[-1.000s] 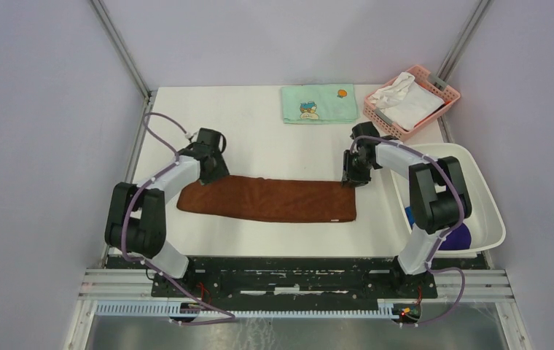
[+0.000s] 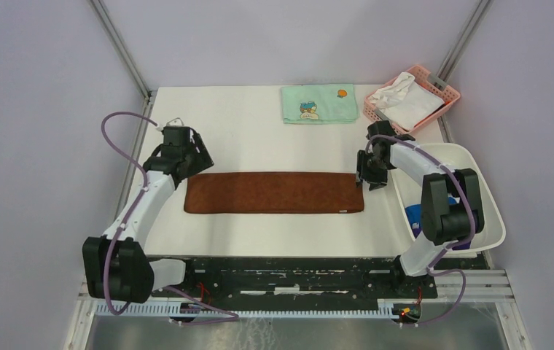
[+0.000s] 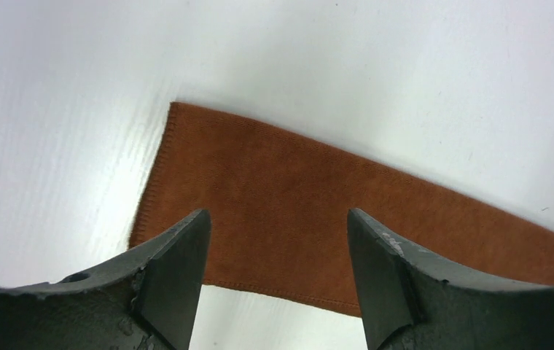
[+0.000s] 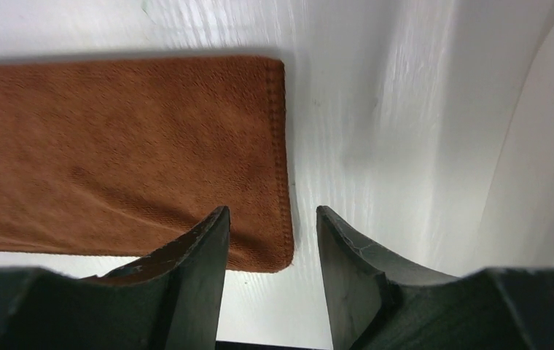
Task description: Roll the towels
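Note:
A brown towel (image 2: 274,193) lies flat on the white table as a long strip, its long edges running left to right. Over its upper left corner, my left gripper (image 2: 205,162) hangs open; in the left wrist view the towel's left end (image 3: 259,197) shows below the parted fingers (image 3: 186,248), untouched. My right gripper (image 2: 366,182) is open above the right end. In the right wrist view the hemmed edge (image 4: 280,146) runs between its fingers, with a soft crease near the lower corner. Folded flat at the back is a green towel (image 2: 320,103) with printed figures.
A pink basket (image 2: 447,93) with white cloths stands at the back right. The white bin (image 2: 489,211) at the right, under my right arm, holds blue and purple cloth. Bare table (image 2: 274,237) lies in front of the brown towel.
The brown towel has shifted slightly right and back, and now lies straighter and flatter. My left gripper has come away from it leftward. My right gripper has moved a little right.

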